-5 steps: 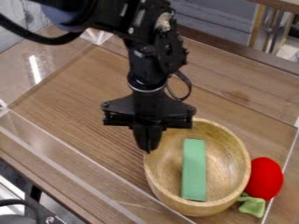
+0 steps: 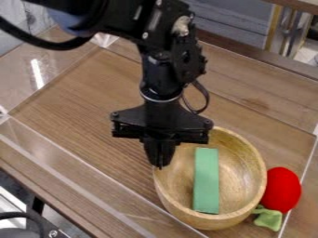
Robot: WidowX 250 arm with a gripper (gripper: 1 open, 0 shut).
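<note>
My black gripper points down at the left rim of a round wooden bowl, its fingers close together with nothing visible between them. In the bowl lies an upright-running green bar. Just right of the bowl sits a red object with a pale green piece at its lower end.
The wooden table is clear to the left and behind the arm. Its near left edge borders darker clutter and a cable at the lower left. A wooden ledge with metal posts stands at the back right.
</note>
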